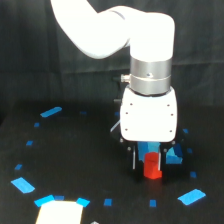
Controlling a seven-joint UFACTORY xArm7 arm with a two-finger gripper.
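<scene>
A small red block [152, 168] stands on the black table, right of the middle of the view. My gripper [149, 164] points down over it from a white arm. Its dark fingers are parted and reach down near the block, one at the block's left with a slim dark gap, the other by its right edge. Whether either finger touches the block is hard to tell. Just behind the block is a blue object [173, 157], partly hidden by the gripper and the block.
Blue tape marks, such as one strip [22, 185] at the left and another [191, 197] at the right, lie flat on the table. A pale, straight-edged object [60, 212] fills the bottom left edge. Left of the gripper the table is clear.
</scene>
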